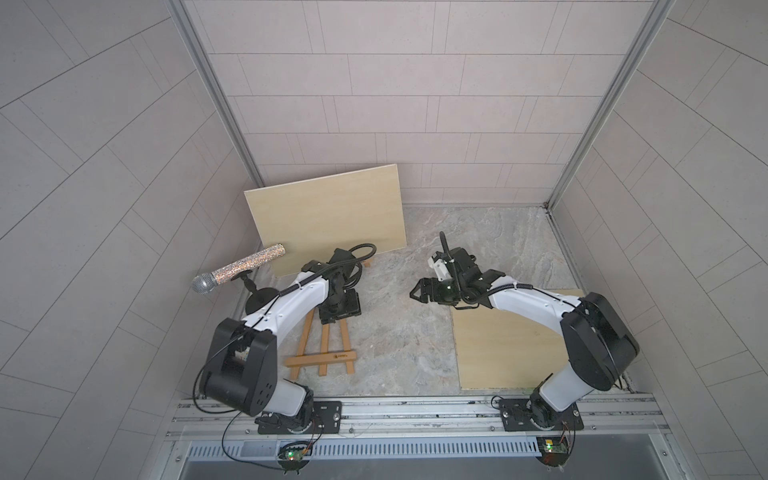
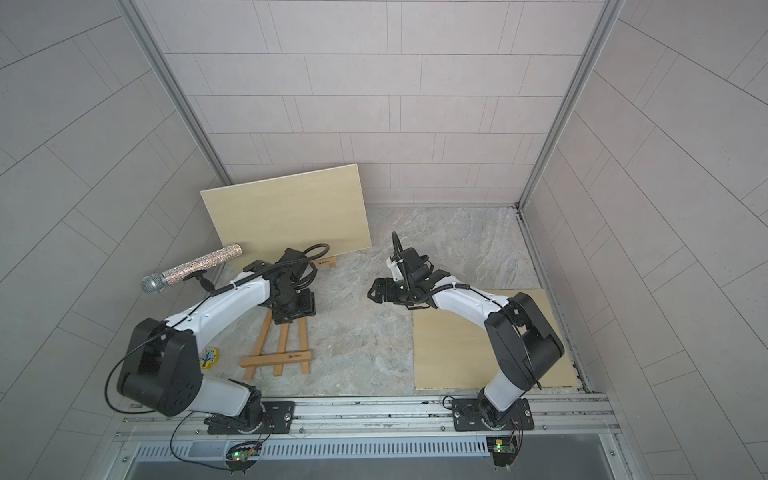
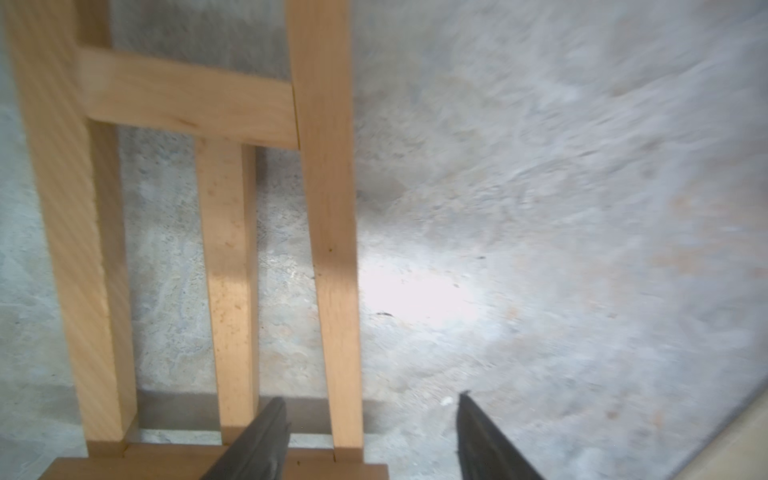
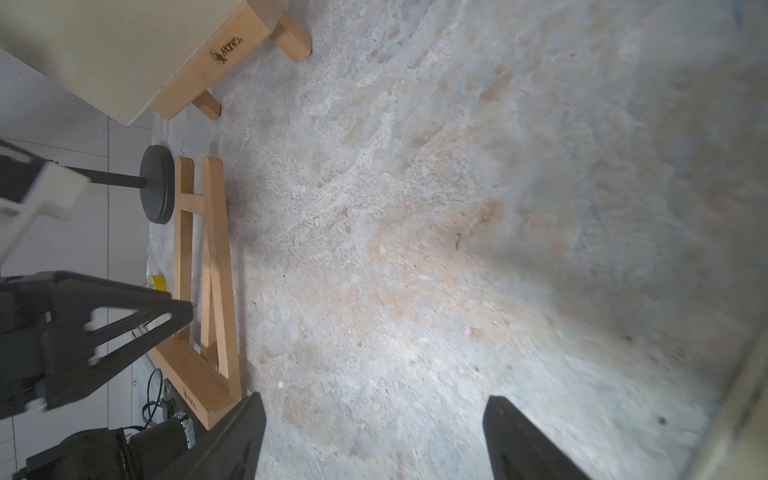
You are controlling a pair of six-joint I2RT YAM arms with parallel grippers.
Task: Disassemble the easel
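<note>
A light wooden easel frame [image 1: 320,361] lies flat on the floor at the left, its front crossbar toward the base rail. Over its far part hangs my left gripper, its fingers apart. In the left wrist view the easel's right leg [image 3: 332,240] shows in line with the gap, and nothing looks clamped. My right gripper stands open and empty over the middle of the floor. A pale board [image 1: 328,212] leans at the back left, on a wooden ledge bar [image 4: 216,64] with short feet. Another pale board [image 1: 520,352] lies flat at the right.
A glittery microphone [image 1: 244,265] on a black stand with a round base [image 4: 157,184] is close beside the left arm. A small yellow round item [image 2: 209,357] lies left of the easel frame. Bare floor [image 1: 400,344] lies between frame and right board.
</note>
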